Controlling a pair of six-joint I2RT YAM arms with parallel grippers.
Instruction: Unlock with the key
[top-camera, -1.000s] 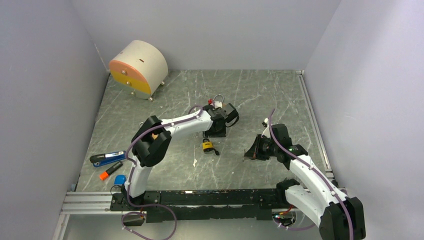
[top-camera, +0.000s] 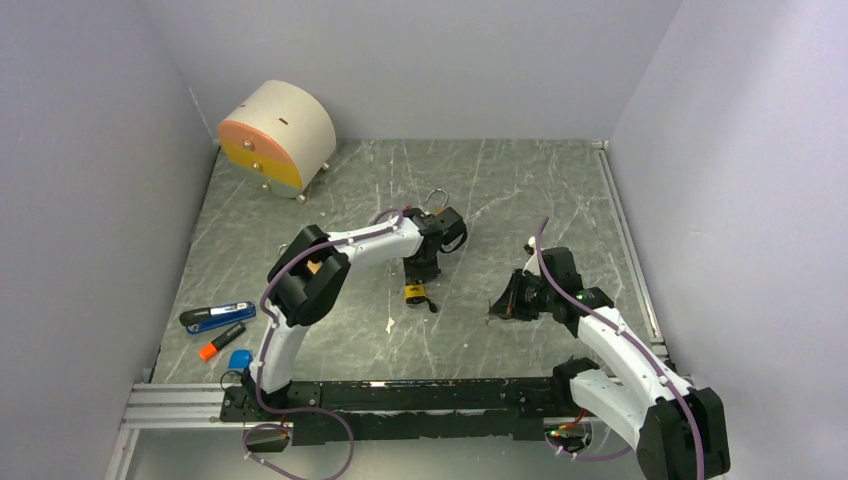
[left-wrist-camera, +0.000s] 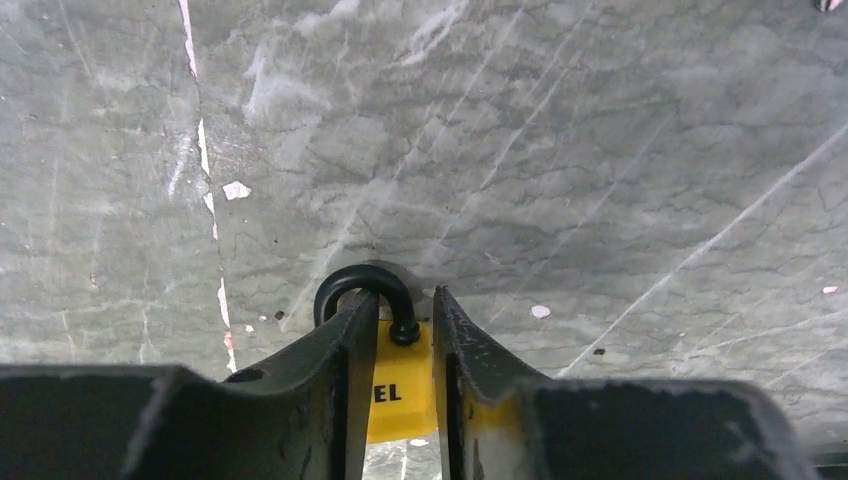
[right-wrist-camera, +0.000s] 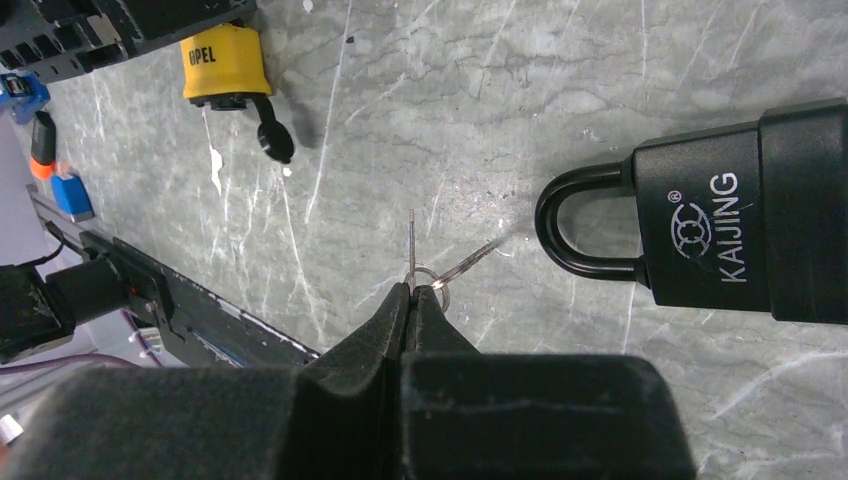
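Note:
My left gripper is low at the yellow OPEL padlock (left-wrist-camera: 398, 400), its part-open fingers around the padlock's upper end by the black shackle (left-wrist-camera: 360, 275); whether they grip it is unclear. In the right wrist view, my right gripper is shut on a key ring with metal keys (right-wrist-camera: 462, 264). The yellow padlock (right-wrist-camera: 222, 62) lies up and left of it, with a dangling black piece. A large black KAIJING padlock (right-wrist-camera: 700, 215) lies to its right.
A cream drum-shaped box (top-camera: 280, 135) stands at the back left. A blue stapler (top-camera: 220, 317), an orange marker (top-camera: 215, 345) and a blue block (top-camera: 240, 359) lie at the front left. The back right of the table is clear.
The left arm has moved slightly left and toward the front, over the yellow padlock. The right arm has not moved.

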